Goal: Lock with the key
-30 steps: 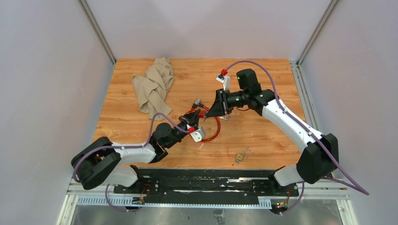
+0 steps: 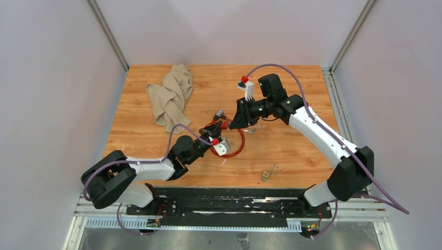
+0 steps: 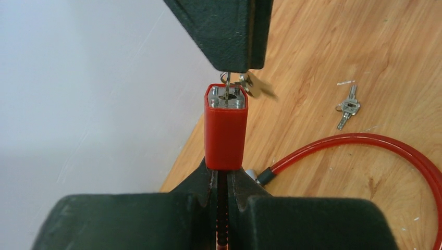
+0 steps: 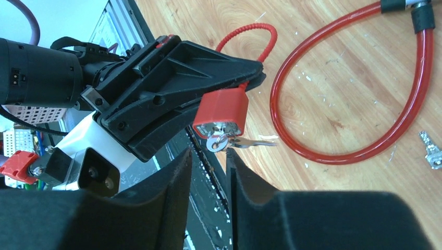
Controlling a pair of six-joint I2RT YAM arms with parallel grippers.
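A red lock body is held upright by my left gripper [image 2: 219, 128], shut on it; in the right wrist view that gripper's fingers [image 4: 198, 73] reach along it. A key [image 4: 216, 143] with a ring and dangling keys stands in the keyway on the lock's metal end. My right gripper is just beside the key, its fingertips parted by a gap, with nothing visible between them in its own wrist view. In the left wrist view its dark tip hangs directly over the key.
A red looped cable lock [image 4: 354, 156] lies on the wooden table [image 2: 292, 151], with loose keys [image 3: 348, 107] beside it. A brass padlock [image 2: 267, 174] lies near the front edge, a beige cloth [image 2: 167, 99] at the back left.
In the top view my right gripper and its arm have shifted very slightly upward and left in the picture. The left arm is almost unchanged.
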